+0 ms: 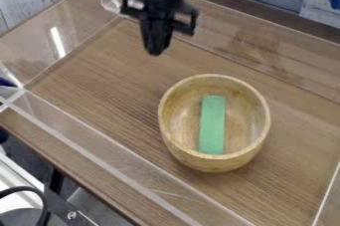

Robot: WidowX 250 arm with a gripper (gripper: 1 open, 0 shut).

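Note:
A round wooden bowl sits on the right half of the wooden table, with a flat green bar lying upright in the view inside it. The dark gripper is at the top middle of the view, above and behind the bowl, apart from it. It is small and blurred, with nothing visible held at its tip; how its fingers stand is unclear.
A clear plastic edge runs along the left and front of the table. Black cables lie at the lower left. The middle and right of the table around the bowl are free.

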